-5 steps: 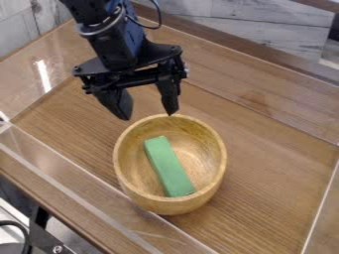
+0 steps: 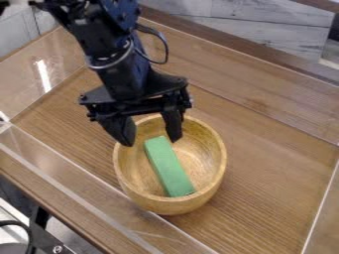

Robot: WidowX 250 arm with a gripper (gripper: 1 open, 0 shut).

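A black gripper [image 2: 149,127] hangs open over the back part of a round, pale wooden bowl [image 2: 204,183], its two fingers apart with nothing seen held between them. Inside the bowl, below the fingers, lies a long green block [image 2: 171,168], slanting from back left to front right. The arm reaches down from the top left and hides part of the bowl's back rim.
The wooden table [image 2: 265,139] is clear to the right of the bowl and to the left. A pale wall stands at the back. A black cable lies at the lower left edge.
The gripper has moved down and toward the viewer, from behind the bowl to over its back part. The bowl and green block have not visibly moved.
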